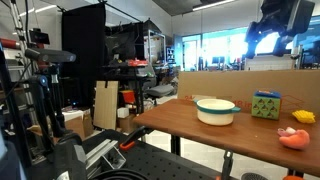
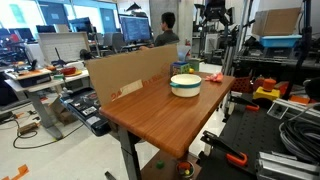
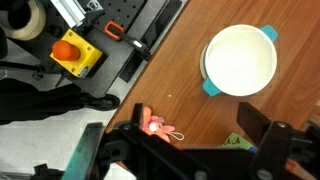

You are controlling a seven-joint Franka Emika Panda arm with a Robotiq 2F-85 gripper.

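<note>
A white bowl (image 1: 216,112) with teal handles stands on the wooden table, its inside (image 3: 241,62) looking empty from above. To its right is a green and blue block-like thing (image 1: 265,105), partly hidden behind my gripper in the wrist view. A pink toy-like thing (image 1: 294,138) lies near the table's front right, and also shows in the wrist view as a pinkish-red shape (image 3: 157,124). My gripper hangs high above the table's right side, open, its dark fingers wide apart with nothing between them. The bowl is ahead of it, apart from the fingers.
A yellow thing (image 1: 303,117) lies at the table's right end. A brown panel (image 2: 140,75) stands along one long side of the table. Bare wood (image 2: 150,110) lies free beyond the bowl. Cables and a black frame are off the table edge.
</note>
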